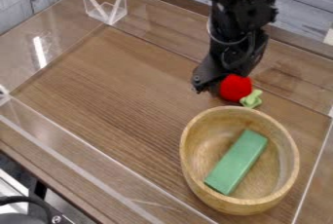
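My dark gripper [216, 80] is low over the table at the centre right, its fingers at a red round object [236, 88] with a pale green part at its lower right, probably a leafy top. The fingers partly cover the red object, and I cannot tell whether they grip it. Just below stands a wooden bowl [198, 178] with a green block [237, 161] lying in it.
A clear wire-like holder [107, 6] stands at the back left. The left and middle of the wooden table [97, 101] are bare. A pale ledge runs along the back right.
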